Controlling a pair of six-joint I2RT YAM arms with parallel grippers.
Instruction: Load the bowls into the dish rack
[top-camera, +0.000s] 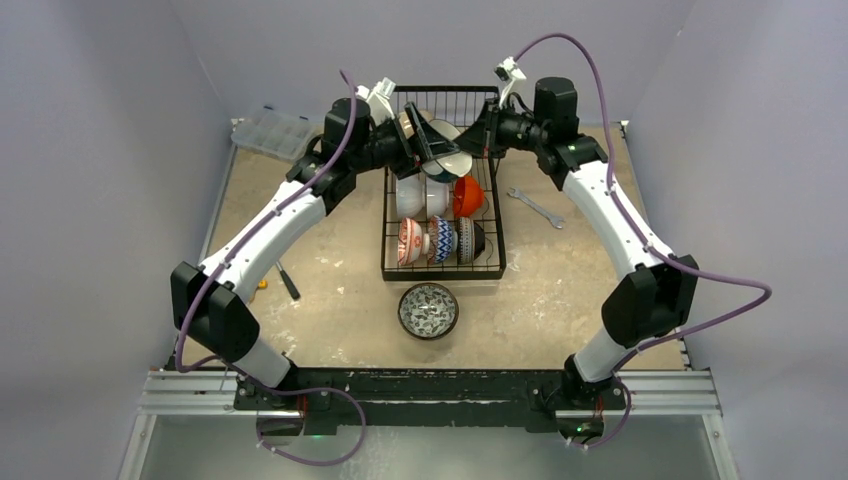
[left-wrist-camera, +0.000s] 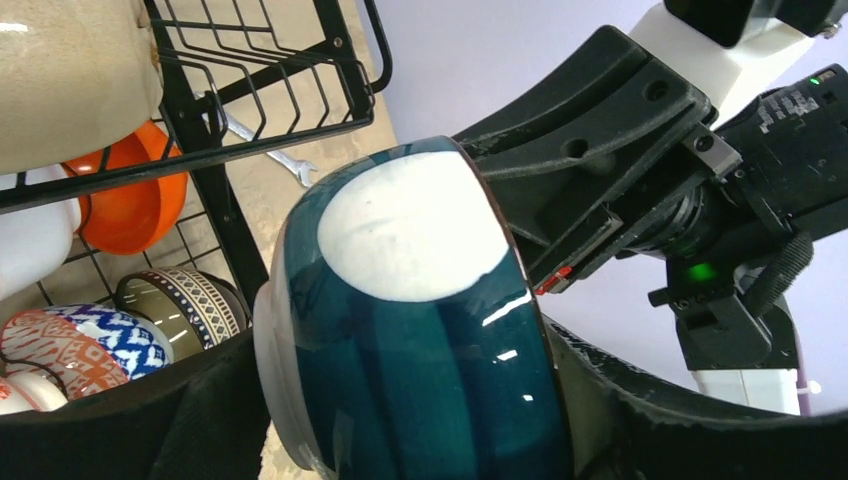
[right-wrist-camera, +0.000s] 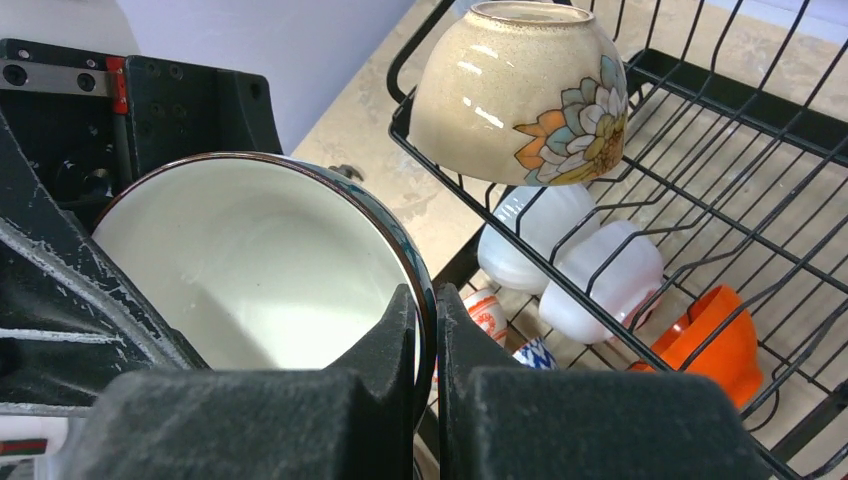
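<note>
A dark teal bowl with a white inside is held in the air over the rear of the black wire dish rack. My right gripper is shut on its rim in the right wrist view. In the left wrist view the same bowl's teal outside lies between the widely parted fingers of my left gripper; any contact there is hard to make out. White bowls, an orange bowl and several patterned bowls stand in the lower rack. A black-rimmed patterned bowl rests on the table before it.
A cream floral bowl sits on the upper shelf, close to the held bowl. On the table lie a wrench at right, a screwdriver at left and a clear plastic box behind. Both sides of the rack have bare table.
</note>
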